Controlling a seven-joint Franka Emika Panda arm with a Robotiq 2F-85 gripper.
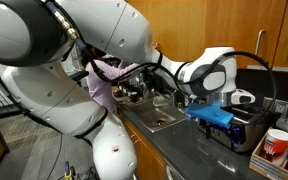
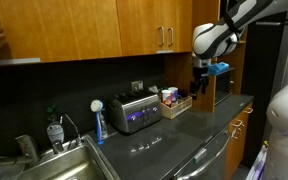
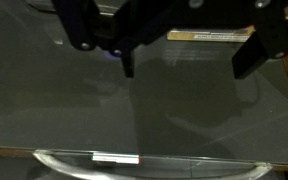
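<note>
My gripper is open in the wrist view, its two dark fingers [image 3: 127, 62] set wide apart with nothing between them. Below it lies bare dark countertop [image 3: 174, 110]. In the second exterior view the gripper [image 2: 199, 80] hangs above the right end of the counter, clear of the surface. The first exterior view shows the gripper dark against the counter, with its fingertips hard to make out.
A wooden crate [image 2: 175, 106] with cans and packets stands against the back wall, beside a silver toaster [image 2: 137, 111]. The sink [image 2: 66, 163] is farther left. A curved handle [image 3: 69, 168] runs along the counter's front. Mid-counter is clear.
</note>
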